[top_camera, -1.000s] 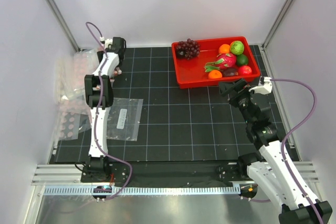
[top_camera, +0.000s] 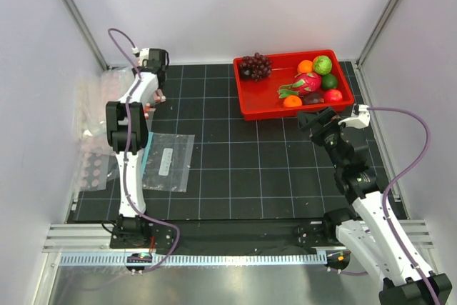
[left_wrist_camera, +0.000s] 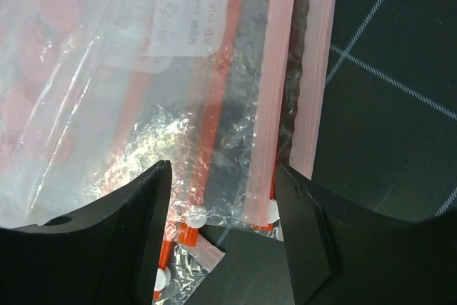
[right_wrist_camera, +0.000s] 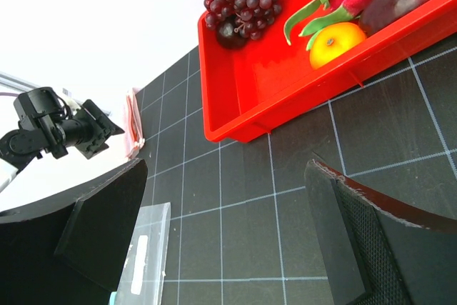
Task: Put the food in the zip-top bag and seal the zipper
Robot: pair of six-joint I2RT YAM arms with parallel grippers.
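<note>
A pile of clear zip top bags (top_camera: pixel 93 112) lies along the left side of the mat, several with pink or orange zipper strips (left_wrist_camera: pixel 268 98). My left gripper is over the edge of this pile, its fingers apart, with the bags' zipper ends and white sliders showing between and below them. Whether a fingertip touches the plastic I cannot tell. One flat clear bag (top_camera: pixel 169 162) lies alone, right of the left arm. Food sits in the red tray (top_camera: pixel 268 113): grapes (top_camera: pixel 255 67), dragon fruit (top_camera: pixel 308 82), oranges and more. My right gripper hangs open and empty before the tray.
The dark gridded mat (top_camera: pixel 228 169) is clear in the middle, between the flat bag and the right arm. Pale walls (top_camera: pixel 235 5) close in the back and both sides.
The left arm has shifted slightly to the left over the bag pile. The right arm, the tray and the flat bag have stayed put.
</note>
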